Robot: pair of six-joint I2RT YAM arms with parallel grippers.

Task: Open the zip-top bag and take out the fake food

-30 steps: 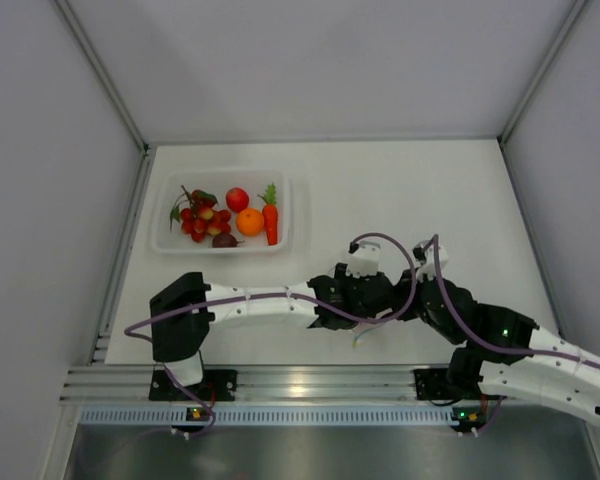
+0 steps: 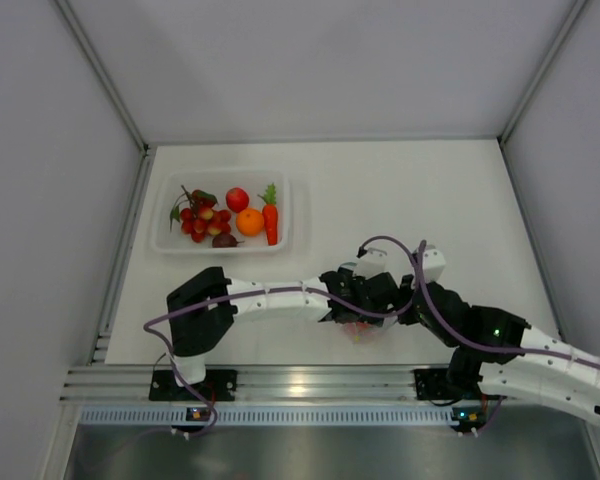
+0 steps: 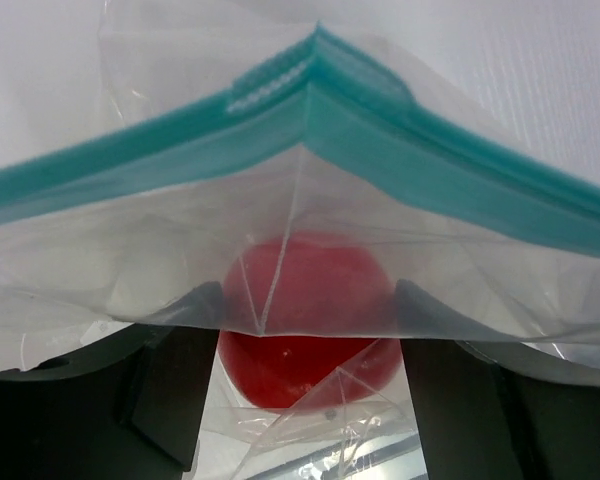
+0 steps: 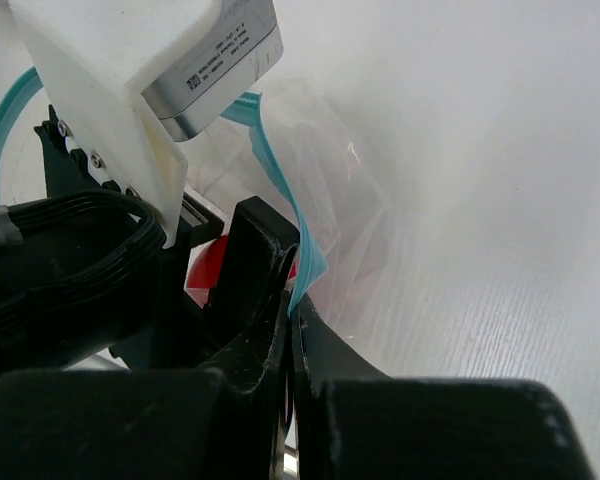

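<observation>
The clear zip bag has a teal zipper point(image 3: 460, 170); in the left wrist view a red round food point(image 3: 310, 365) shows inside it. My left gripper is part open, its dark fingers on either side of the red food, under the upper film of the bag; whether they touch it is not clear. My right gripper is shut at the bag's edge, with the end of the teal strip running to its fingertips. In the top view both grippers cover most of the bag.
A white bin point(image 2: 160, 240) at the back left holds grapes, a tomato, an orange, a carrot and a dark round item. The back and right of the white table point(image 2: 400, 180) are otherwise clear.
The left arm has shifted right and slightly toward the front, and more red shows beneath it in the top view. The right gripper has moved down and a little to the right.
</observation>
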